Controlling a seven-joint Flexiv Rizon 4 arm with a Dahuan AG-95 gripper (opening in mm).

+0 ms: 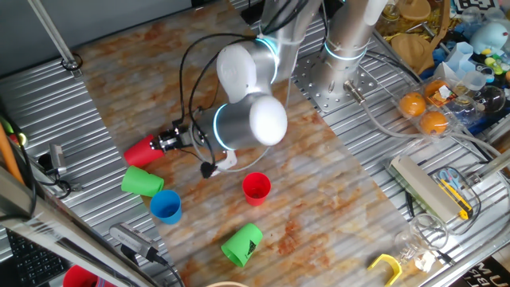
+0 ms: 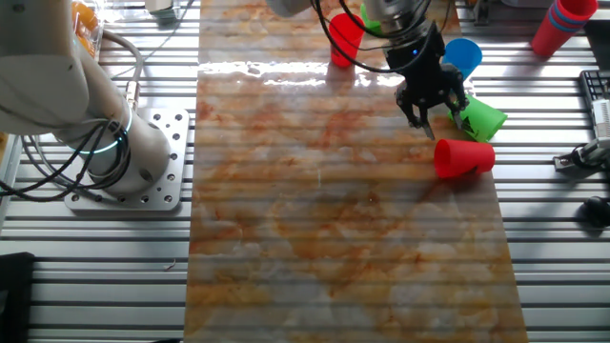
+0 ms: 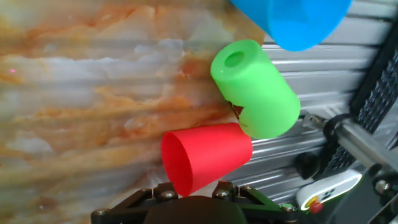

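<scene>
A red cup [image 1: 143, 150] lies on its side near the mat's edge, its open mouth toward my gripper [image 1: 162, 143]. In exterior view 2, the gripper [image 2: 444, 127] is open, its fingers spread with nothing between them, close to this red cup [image 2: 464, 159]. In the wrist view, the red cup [image 3: 214, 152] lies just ahead of the spread fingers. Beside it is a tipped green cup [image 3: 258, 93], then a blue cup [image 3: 301, 18]. Elsewhere on the mat are an upright red cup [image 1: 256, 188] and another tipped green cup [image 1: 241, 244].
A marbled mat [image 2: 353, 257] covers the table, broadly clear toward the front of exterior view 2. Slatted metal surrounds it. A small camera on a mount [image 1: 134, 238] stands near the cups. Stacked cups [image 2: 560, 24] stand off the mat.
</scene>
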